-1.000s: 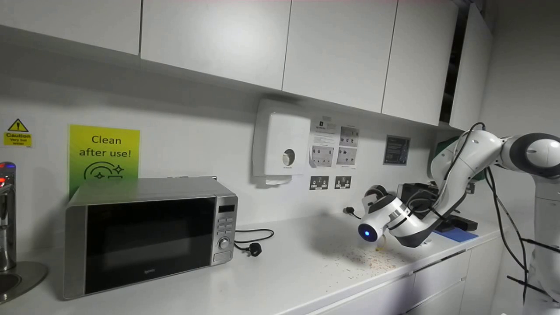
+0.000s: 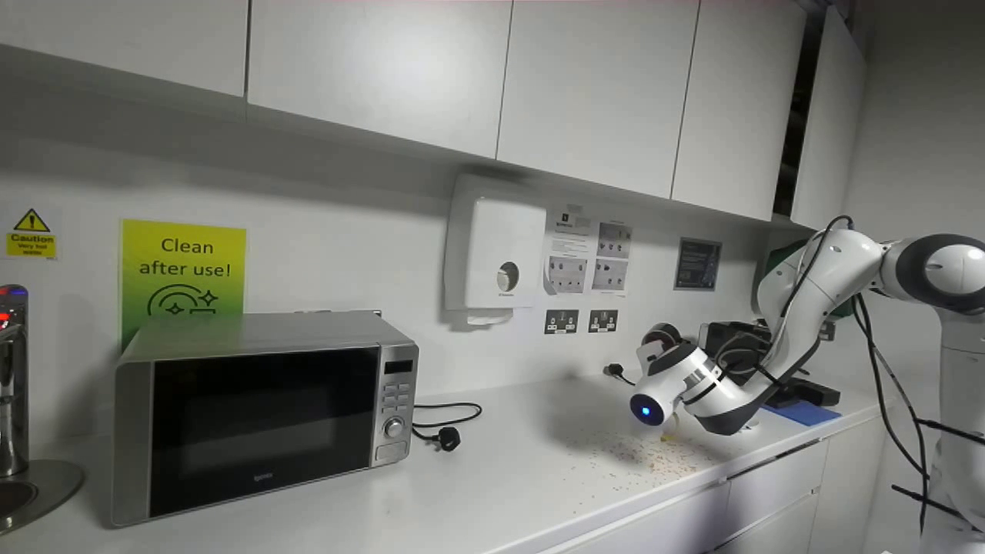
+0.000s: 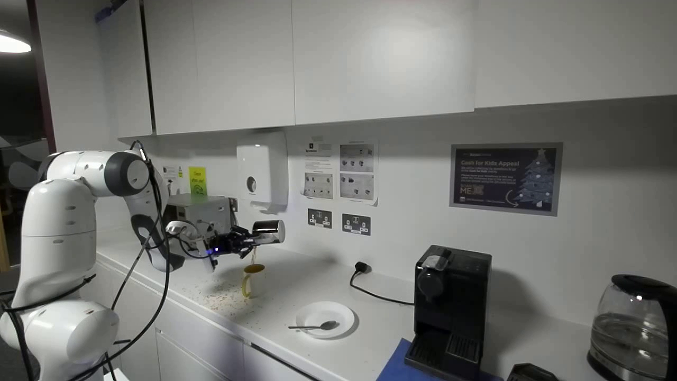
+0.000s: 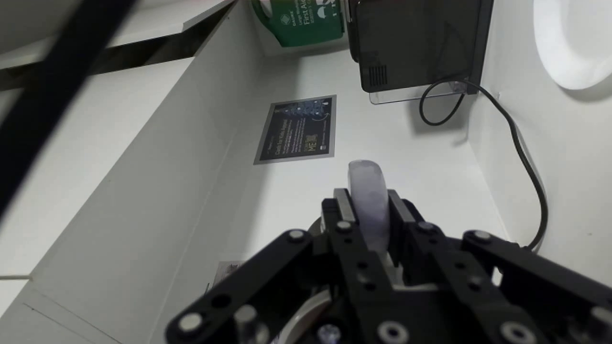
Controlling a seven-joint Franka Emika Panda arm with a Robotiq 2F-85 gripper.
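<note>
In exterior view 2, my gripper (image 3: 238,241) holds a shiny cylindrical cup (image 3: 270,232) tipped onto its side. The wrist view shows a whitish handle (image 4: 367,183) pinched between the fingers, while the cup's body is mostly hidden behind the gripper. Directly below, a white mug with a yellow handle and inside (image 3: 255,282) stands upright on the counter. A thin pale streak (image 3: 254,255) runs between the tipped cup and this mug. In exterior view 1, the arm mostly covers the mug.
Small crumbs or grains (image 2: 660,457) lie scattered on the counter around the mug. Nearby is a white plate (image 3: 304,315) bearing a spoon (image 3: 327,325). A coffee machine (image 3: 451,305) and glass kettle (image 3: 631,336) stand farther right. The counter near the microwave (image 2: 263,415) is mostly clear.
The arm and the held cup look almost unchanged, with at most a slight shift in the cup's tilt. The scattered grains look much the same.
</note>
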